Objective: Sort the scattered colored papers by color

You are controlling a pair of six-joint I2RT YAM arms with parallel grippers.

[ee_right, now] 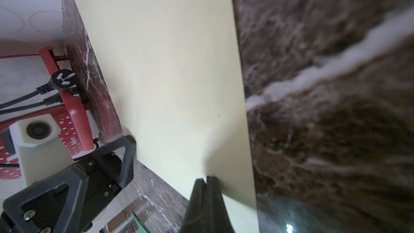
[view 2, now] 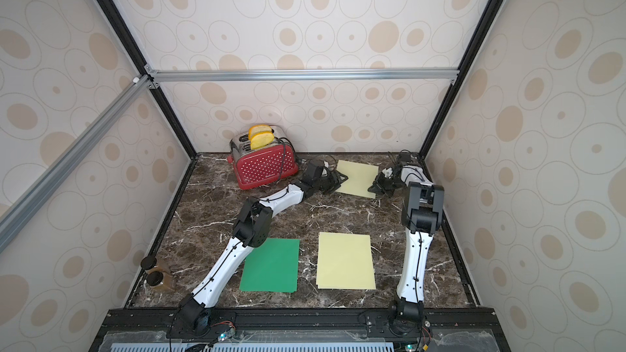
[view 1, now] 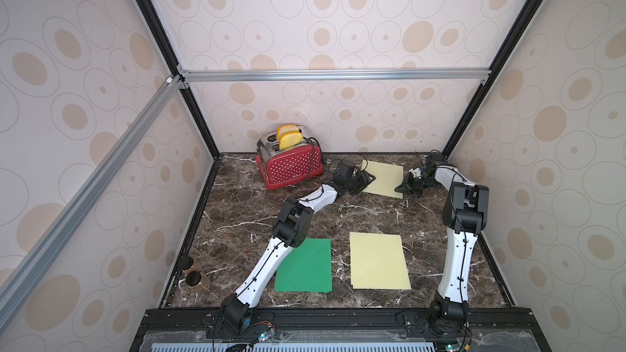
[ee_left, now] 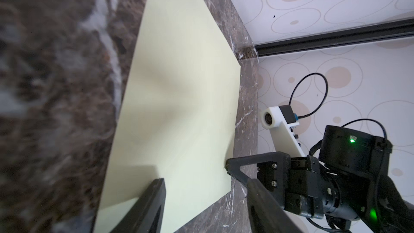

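Observation:
A loose pale yellow sheet (view 1: 383, 178) lies at the back of the table, between my two grippers. At its left end is my left gripper; its fingers (ee_left: 151, 202) are spread wide over the near part of the sheet, holding nothing. On the sheet's right end, my right gripper is shut, its tips down at the paper; whether any paper is pinched between them is hidden. Closer to the front lie a pale yellow stack (view 1: 379, 260) and, to its left, a green stack (view 1: 306, 267), partly covered by my left arm.
A red toaster (view 1: 293, 166) with yellow slices stands at the back left, its cord hanging near my left gripper. Two small jars (view 1: 194, 279) sit at the front left. Between the loose sheet and the front stacks the marbled table (view 1: 365, 217) is clear.

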